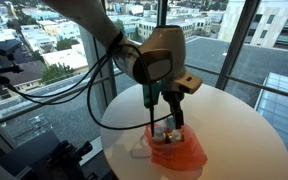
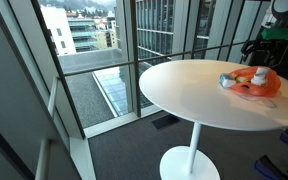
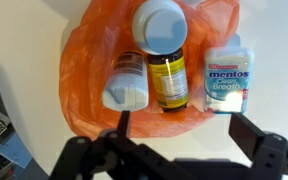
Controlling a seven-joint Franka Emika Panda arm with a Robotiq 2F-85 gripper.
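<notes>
Above the round table, my gripper stands open, its dark fingers (image 3: 123,126) spread wide and nothing held between them. Below it in the wrist view lies an orange plastic bag (image 3: 82,85) with small containers on it. A white-capped bottle (image 3: 160,26) is at the top, a translucent bottle with a white cap (image 3: 127,82) at the left, and a dark bottle with a yellow label (image 3: 169,80) in the middle. The Mentos container (image 3: 227,80) rests at the bag's right side. In exterior view 1 the arm partly hides the containers on the orange bag (image 1: 179,154).
The white table (image 1: 236,130) is bare around the bag, with free room to the right and at the back. In exterior view 2 the bag sits near the table's right side. Black cables (image 1: 46,99) hang from the arm. Tall windows (image 2: 92,70) surround the table.
</notes>
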